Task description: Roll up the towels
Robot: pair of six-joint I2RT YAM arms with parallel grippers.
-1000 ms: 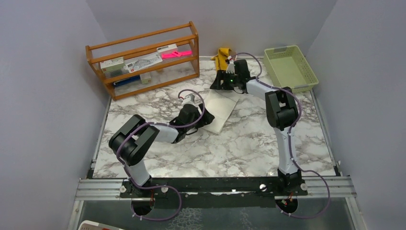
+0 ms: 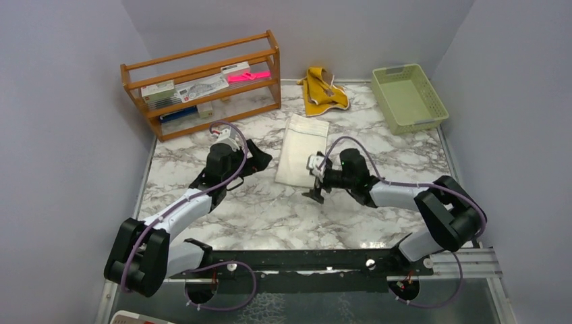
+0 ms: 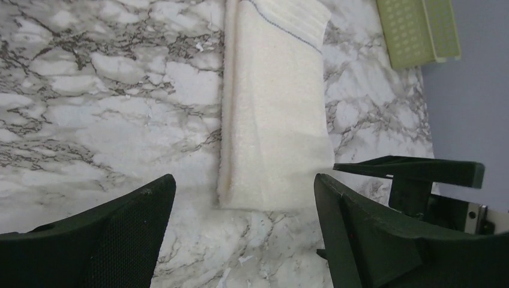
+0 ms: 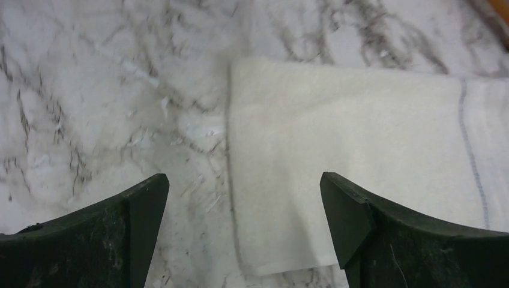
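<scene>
One cream towel (image 2: 300, 152) lies flat and folded in the middle of the marble table, a thin blue stripe near its far end. In the left wrist view the towel (image 3: 279, 120) shows a layered left edge, apart from my fingers. My left gripper (image 2: 259, 160) is open just left of the towel, with nothing between its fingers. My right gripper (image 2: 315, 192) stands open over the towel's near right corner. Seen from the right wrist, the towel (image 4: 336, 150) lies below the parted fingers (image 4: 366, 240), not gripped.
A wooden rack (image 2: 276, 67) with boxes stands at the back left. A yellow cloth (image 2: 324, 91) lies at the back, and a green basket (image 2: 408, 101) sits at the back right. The table's front and right are clear.
The right arm has swung from the towel's far end to its near corner. My left gripper has drawn back leftward off the towel. The towel has turned to lie straighter.
</scene>
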